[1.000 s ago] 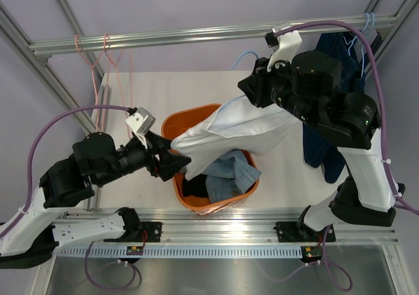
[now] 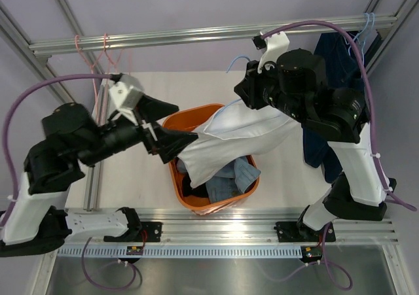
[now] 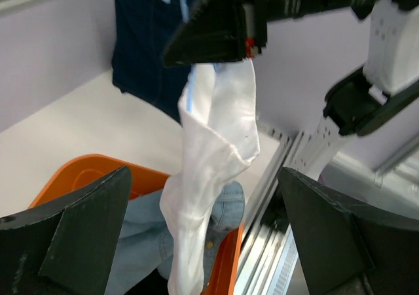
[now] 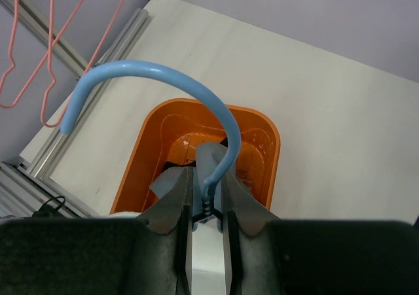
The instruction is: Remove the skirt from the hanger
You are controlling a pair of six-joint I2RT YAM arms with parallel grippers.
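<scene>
The white skirt [image 2: 229,138] hangs on a blue hanger [image 2: 237,59] over the orange bin, its lower corner toward the left arm. My right gripper [image 2: 250,86] holds the hanger at its hook, which rises between the fingertips in the right wrist view [image 4: 207,210]. My left gripper [image 2: 171,133] stands open at the skirt's left end; in the left wrist view the skirt [image 3: 216,144] shows between the open fingers, farther off.
The orange bin [image 2: 186,118] holds denim and dark cloth. Pink hangers [image 2: 91,66] hang on the rail at left; dark blue garments [image 2: 317,151] hang at right. White board surrounds the bin.
My left gripper has moved up, away from the skirt's corner. My right gripper has shifted left with the hanger.
</scene>
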